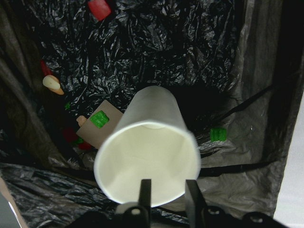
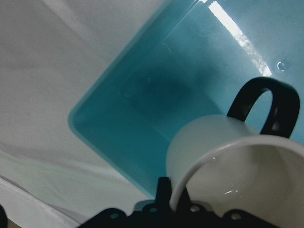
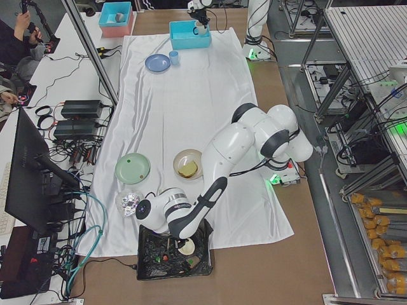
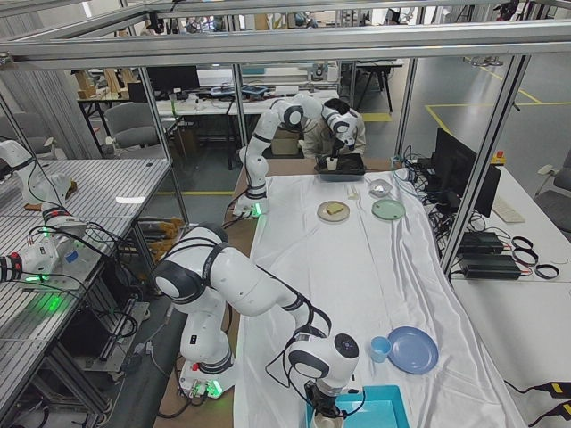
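Note:
A white cup (image 1: 147, 156) has just been let go from my left gripper, over the black plastic-lined tray (image 3: 149, 267); the left wrist view shows the gripper's fingers apart by the cup's rim. The tray holds small green, red and tan pieces. My right gripper is shut on the rim of a white mug (image 2: 194, 142) with a black handle, over a light blue bin (image 2: 118, 85) at the table's other end.
A green plate (image 3: 132, 166), a tan plate with a yellow item (image 3: 181, 159), a foil bowl (image 3: 129, 203), a blue plate (image 3: 157, 62) and a blue cup (image 3: 174, 57) stand on the white cloth, whose middle is clear.

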